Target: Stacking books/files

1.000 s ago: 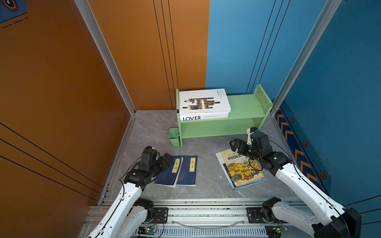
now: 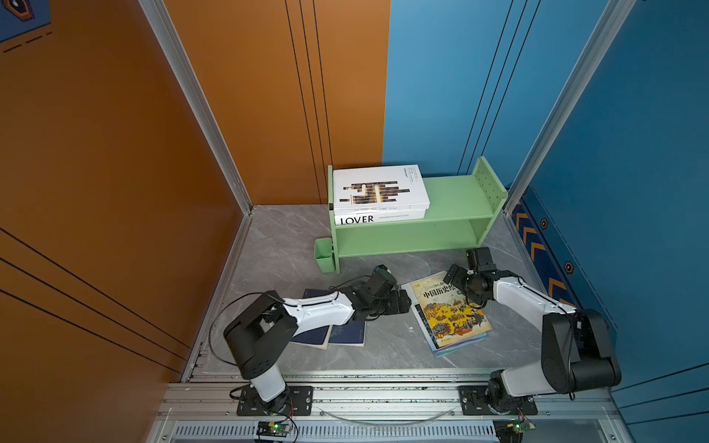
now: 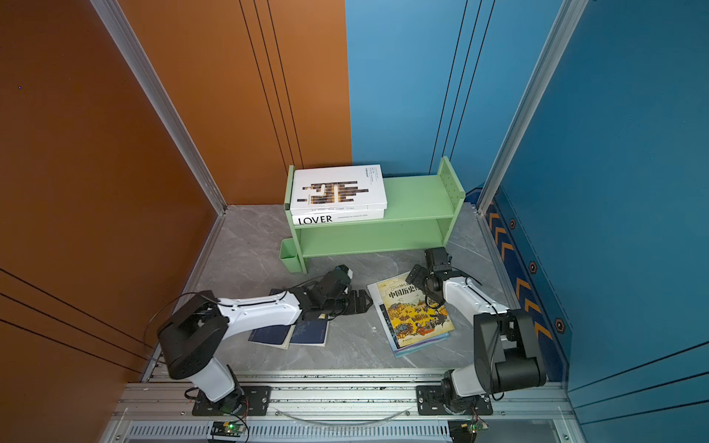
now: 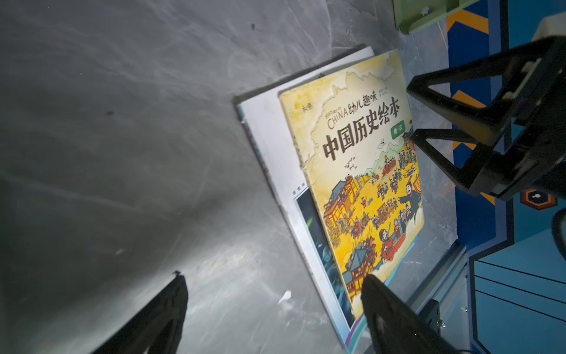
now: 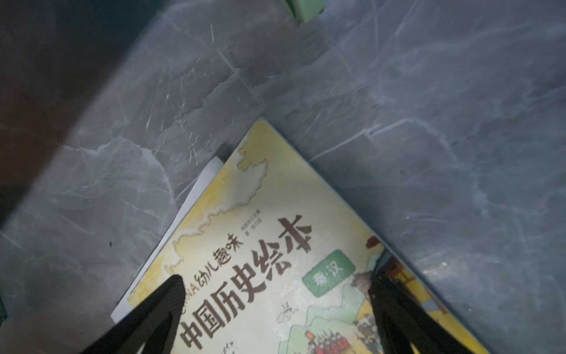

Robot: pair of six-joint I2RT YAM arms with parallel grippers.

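Observation:
On the right of the table lies a yellow picture book (image 2: pixel 447 313) on a small stack, with a white-bordered book (image 4: pixel 262 126) showing under its left side. Over its upper right part hovers my right gripper, open, its fingers apart above the cover. My left gripper stands open left of the stack, and bare table shows between its fingers. Two dark blue books (image 2: pixel 347 333) lie side by side at the left, partly covered by the left arm. A thick white book (image 2: pixel 380 184) rests on the LOVER book (image 2: pixel 380 216) on the shelf.
The green shelf (image 2: pixel 458 199) stands at the back; its upper right part and lower level are empty. A small green bin (image 2: pixel 324 254) is attached at its left side. Bare grey table (image 2: pixel 284 229) extends left of the shelf.
The left arm has swung right across the blue books, bringing its gripper near the yellow book's stack. My right gripper has shifted slightly right over that stack. The books have not moved.

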